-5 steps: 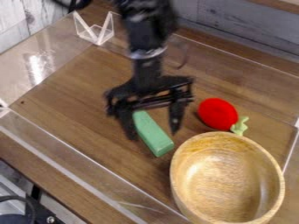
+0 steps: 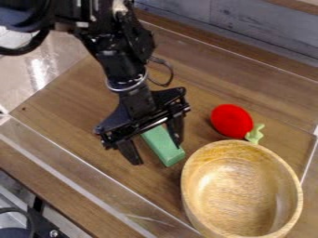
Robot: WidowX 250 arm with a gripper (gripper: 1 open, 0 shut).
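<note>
My black gripper is open, low over the table, its two fingers straddling a green rectangular block. The block is partly hidden by the gripper's body, and I cannot tell whether a finger touches it. To the right stands a round wooden bowl, empty. A red soft vegetable toy with a pale green leafy top lies just behind the bowl.
The wooden table has free room to the left and at the back. A clear rim runs along the front-left edge, and a grey plank wall stands behind.
The arm has come forward and down from above the green block to low around it, shifting slightly left. The block, bowl and red toy look unmoved.
</note>
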